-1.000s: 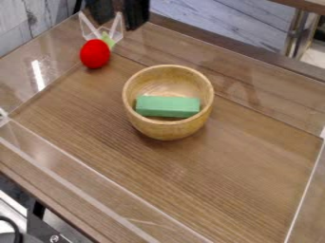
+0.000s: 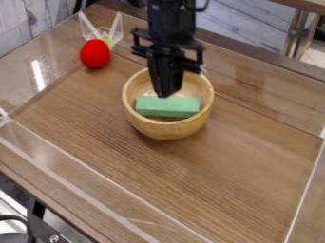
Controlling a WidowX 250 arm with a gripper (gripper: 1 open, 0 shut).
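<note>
A round wooden bowl (image 2: 174,126) sits in the middle of the table with a green rectangular block (image 2: 165,106) in it. The dark gripper (image 2: 164,73) hangs over the back of the bowl, above the block. It looks shut, with nothing visible between its fingers. A red round object (image 2: 95,54) lies at the back left, apart from the bowl.
A small pale object (image 2: 109,36) with prongs stands behind the red one. The wooden table (image 2: 229,190) is clear at the front and right. A pale ledge overhangs at the top right, and a dark cable shows at the lower left corner.
The gripper has moved from the back left, above the red object, rightward and down toward the bowl. The bowl, block and red object have not visibly moved.
</note>
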